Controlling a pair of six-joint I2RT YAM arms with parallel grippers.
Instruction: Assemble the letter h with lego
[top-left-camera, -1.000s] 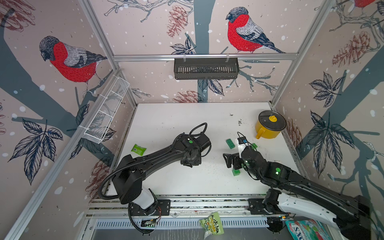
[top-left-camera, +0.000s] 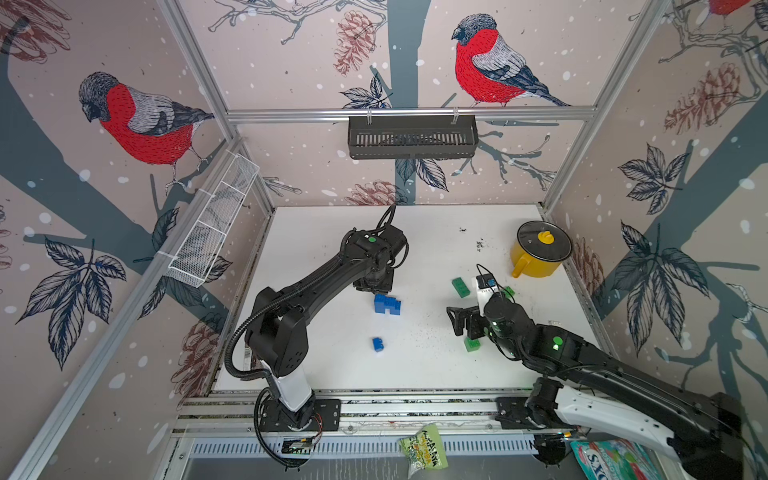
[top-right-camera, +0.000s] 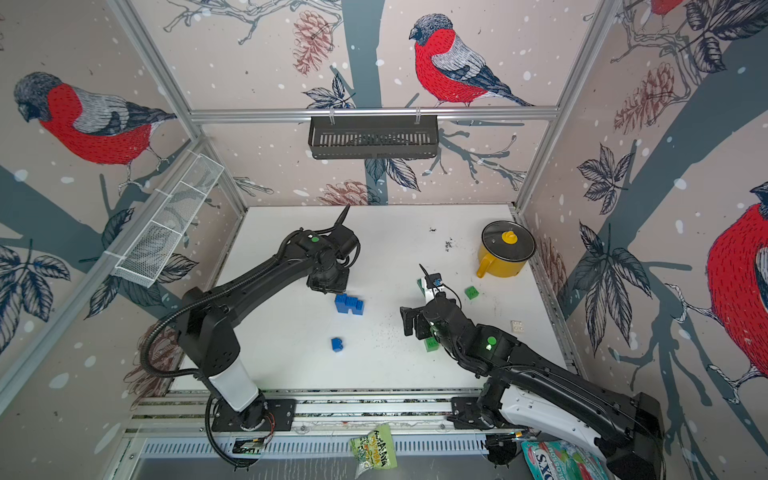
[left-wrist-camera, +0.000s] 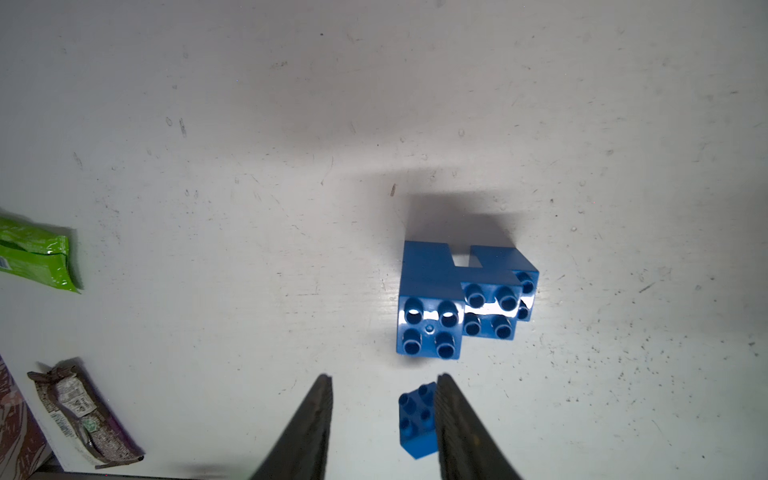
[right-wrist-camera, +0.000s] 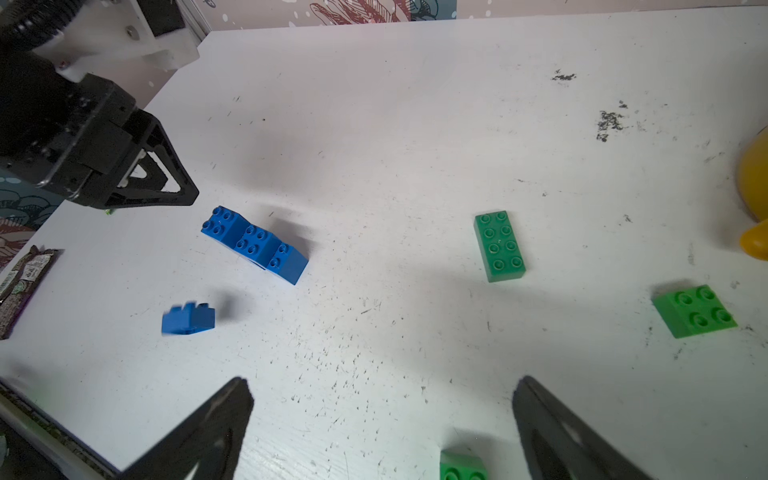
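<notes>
A joined group of blue bricks (top-left-camera: 387, 305) (left-wrist-camera: 429, 320) lies mid-table; a separate small blue brick (top-left-camera: 377, 344) (left-wrist-camera: 417, 422) is tumbling loose toward the front edge. My left gripper (top-left-camera: 373, 285) hangs above and behind the group, fingers apart with nothing held; in its wrist view the small brick appears between the fingers. My right gripper (top-right-camera: 414, 321) stands open at centre right, empty. Green bricks lie around it: a long one (right-wrist-camera: 498, 248), a smaller one (right-wrist-camera: 692, 310), and another brick (right-wrist-camera: 462, 468).
A yellow pot (top-left-camera: 536, 254) stands at the back right. A green packet (left-wrist-camera: 35, 254) and a brown wrapper (left-wrist-camera: 86, 414) lie to the left. The back of the table is mostly clear.
My left arm has risen and moved toward the back of the table, uncovering both blue pieces in the top left view. The right arm has not moved.
</notes>
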